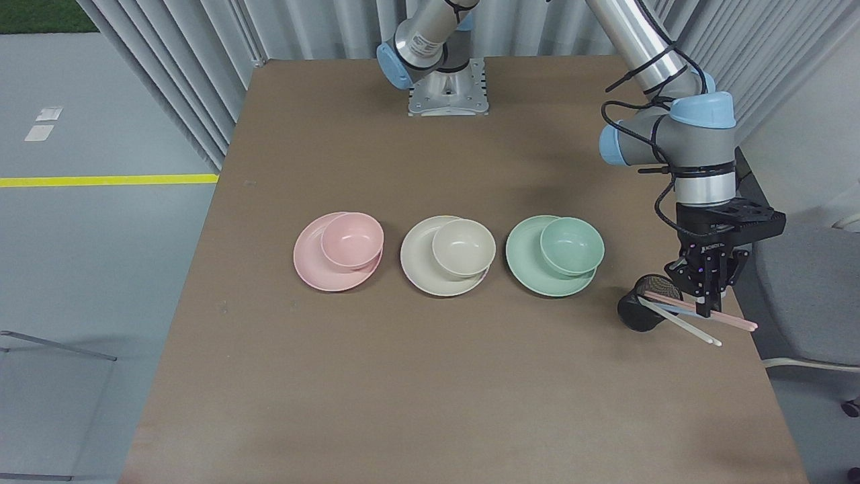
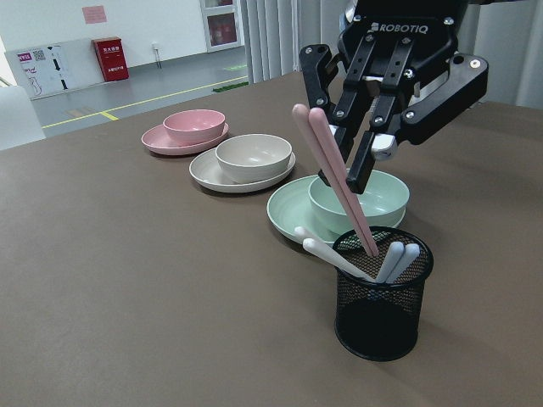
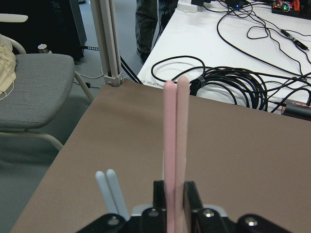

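My gripper (image 2: 355, 165) is shut on a pair of pink chopsticks (image 2: 331, 161), tilted, their lower ends at the mouth of a black mesh cup (image 2: 377, 318) on the table's right side, as the front view shows. Pale blue and white chopsticks (image 2: 390, 261) lean in that cup. In the wrist view the pink pair (image 3: 170, 145) rises between the fingers, with pale blue chopsticks (image 3: 112, 189) to its left.
Pink (image 1: 351, 240), white (image 1: 463, 247) and green (image 1: 570, 245) bowls stand on matching plates, left of the cup. The near part of the brown table (image 1: 451, 387) is clear. A grey chair (image 1: 806, 298) is beyond the right edge.
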